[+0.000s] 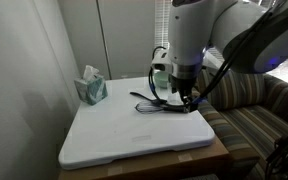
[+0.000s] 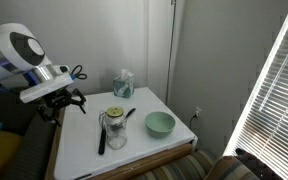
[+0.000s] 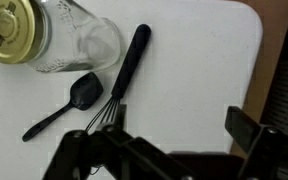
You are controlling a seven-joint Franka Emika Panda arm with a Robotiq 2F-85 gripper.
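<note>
On the white board a whisk with a black handle [image 3: 134, 60] lies with its wires pointing to the lower left in the wrist view. Beside it rests a black spoon [image 3: 84, 90]. A clear glass jar [image 3: 84, 40] with a gold lid [image 3: 9, 28] is at the upper left of that view; in exterior view 2 the jar [image 2: 116, 128] stands upright by the whisk handle [image 2: 102, 141]. My gripper is open above the board, its fingers wide apart and nothing between them. In exterior view 1 the gripper [image 1: 187, 101] hangs near the handle end of the whisk [image 1: 152, 108].
A pale green bowl [image 2: 160, 122] sits on the board beyond the jar, and a tissue box [image 1: 91, 85] stands toward the back. The striped couch [image 1: 234, 120] borders the board [image 1: 104, 140]. The board's near part is clear.
</note>
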